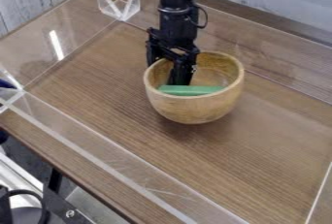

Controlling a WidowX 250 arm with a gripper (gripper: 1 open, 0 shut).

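Observation:
A black robot arm [177, 19] comes down from the top into a wooden bowl [201, 107] in the middle of the table. Its gripper [180, 73] is inside the bowl, dark and partly hidden by the near rim, so whether it is open or shut is unclear. A green elongated object [191, 90] lies across the inside of the bowl, just below the gripper.
The wooden table [91, 102] is mostly clear around the bowl. A white angular wire-like object [119, 2] stands at the back left. A black cable or fixture [19, 208] sits at the front left corner.

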